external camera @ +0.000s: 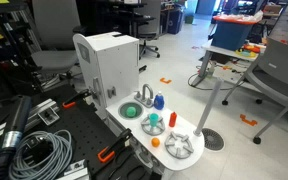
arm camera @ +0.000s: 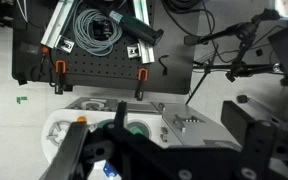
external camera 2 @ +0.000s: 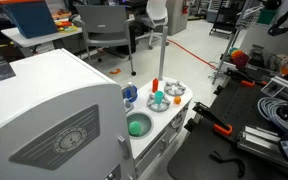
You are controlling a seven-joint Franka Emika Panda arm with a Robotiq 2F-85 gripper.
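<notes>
In the wrist view my gripper appears open, its dark fingers spread wide, with nothing visible held between them. Below it lies a white toy kitchen counter [external camera: 206, 158]. A green ball [external camera: 131, 110] rests in its sink, with a blue bottle [external camera: 159, 101] behind the basin. Farther along, a teal item [external camera: 153, 119] sits on one burner, and a small red bottle [external camera: 173, 119] stands near the burners. An orange ball-like item [external camera: 155, 142] lies near the counter's front edge. The gripper cannot be made out clearly in either exterior view.
A tall white cabinet [external camera: 109, 65] rises at one end of the counter. Orange-handled clamps [external camera: 114, 149] stick out along the black table [external camera: 82, 125], where a coiled cable [external camera: 44, 155] lies. A grey chair [external camera: 271, 75] stands beyond the counter, on open floor.
</notes>
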